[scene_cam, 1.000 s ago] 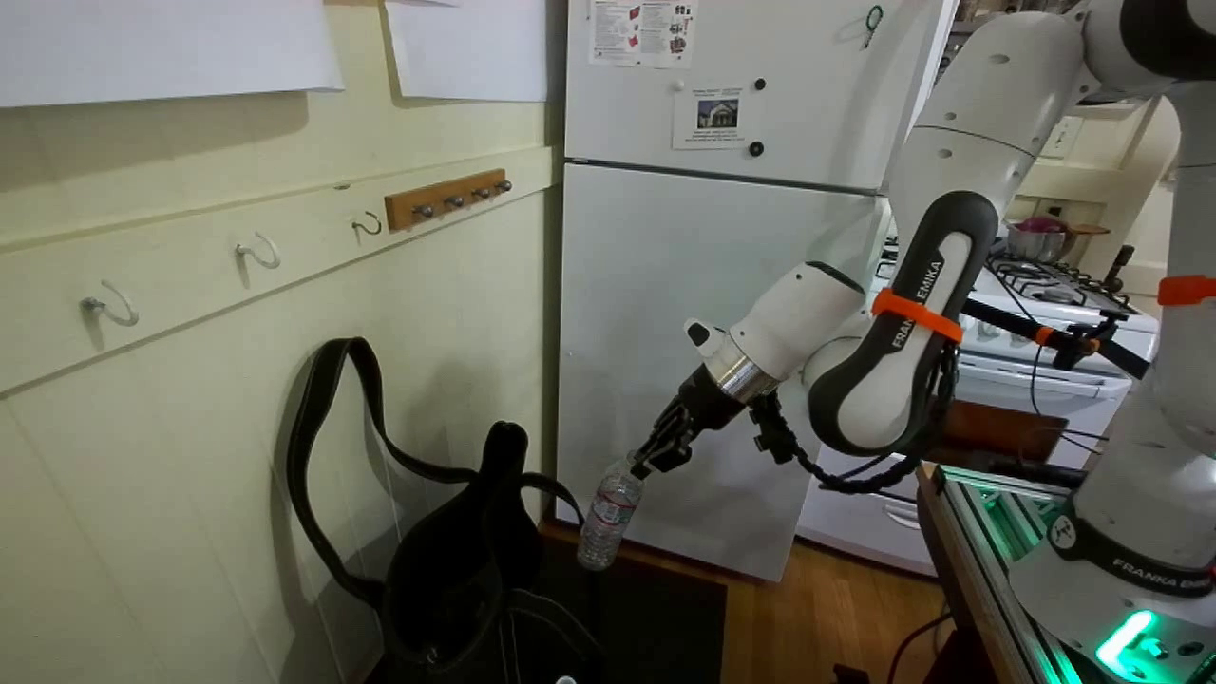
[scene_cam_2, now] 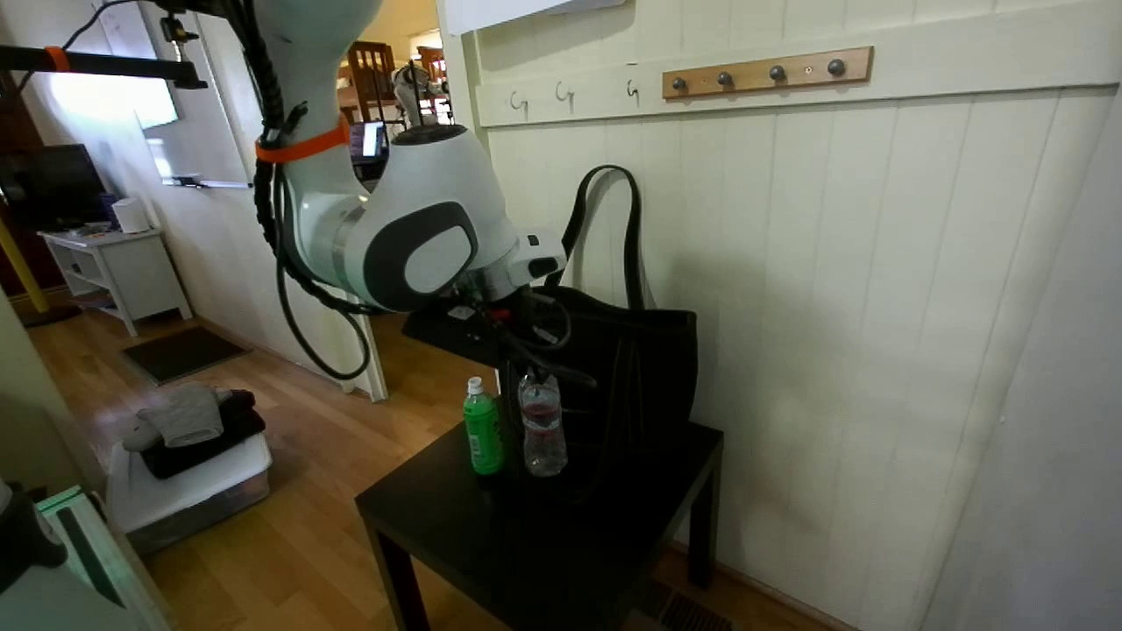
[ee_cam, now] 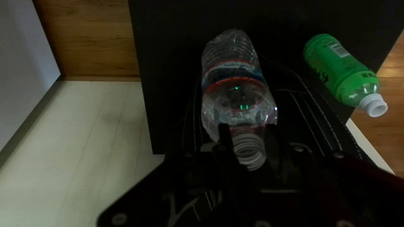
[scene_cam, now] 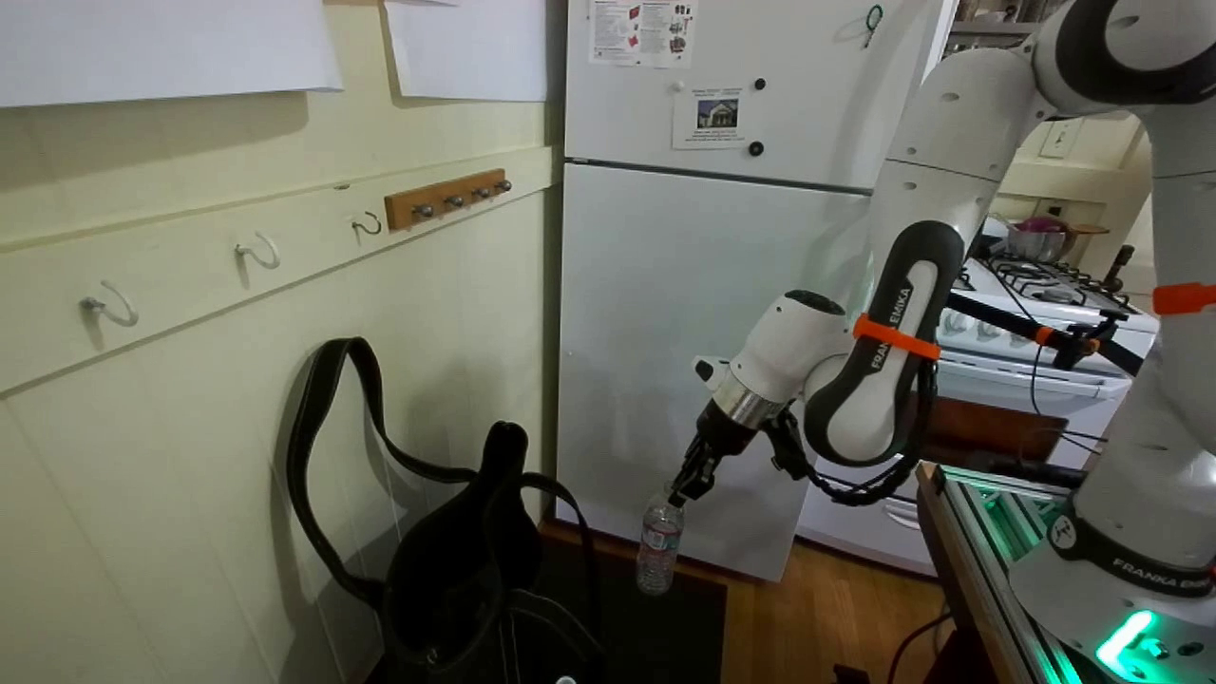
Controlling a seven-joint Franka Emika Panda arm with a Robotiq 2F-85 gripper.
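A clear plastic water bottle [scene_cam: 658,547] with a red and blue label hangs nearly upright from my gripper [scene_cam: 684,490]. In the wrist view the fingers are closed round the neck of the bottle [ee_cam: 236,90], its capless mouth between the fingers. Exterior view 2 shows the bottle [scene_cam_2: 543,426] over the black table; whether its base touches the top is hard to tell. To the bottle's left there, a green bottle [scene_cam_2: 483,429] with an open white mouth stands on the table.
A black tote bag [scene_cam_2: 657,368] stands open on the black table [scene_cam_2: 505,557] against the wall, its strap [scene_cam: 308,456] rising beside it. The white fridge [scene_cam: 684,342] is close behind the gripper in exterior view 1. Bare tabletop lies in front of the bottles.
Arm and bottle have shifted right and lower in exterior view 1, away from the bag. The bottle has gone from tilted to nearly upright, still in the gripper.
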